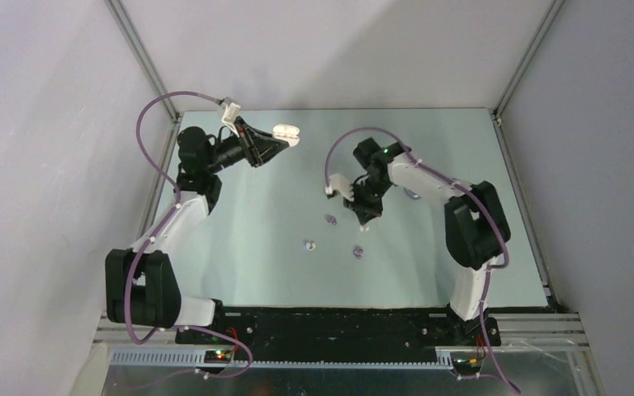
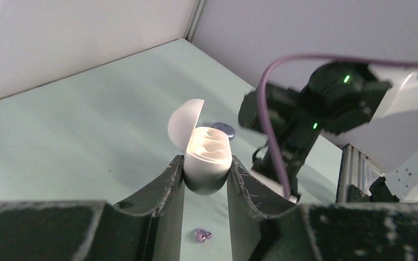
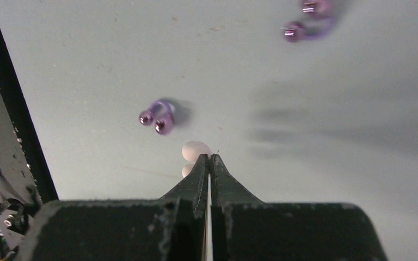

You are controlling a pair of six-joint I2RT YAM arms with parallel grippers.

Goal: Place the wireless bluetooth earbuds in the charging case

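Note:
In the left wrist view, my left gripper is shut on the white charging case point(image 2: 209, 147), its lid raised and its hollows facing up. It hangs at the back left in the top view. My right gripper is shut on a white earbud point(image 3: 196, 150), which pokes out left of the fingertips in the right wrist view. From above, this white earbud point(image 1: 365, 228) shows at the blurred right gripper's tip. The other white earbud point(image 1: 309, 245) lies on the table, farther left.
Two purple clip-like earbuds point(image 1: 358, 252) point(image 1: 330, 219) lie on the table near the right gripper. A dark bluish-purple rounded object point(image 2: 224, 129) rests farther back, partly behind the right arm from above. Table between the arms is mostly clear.

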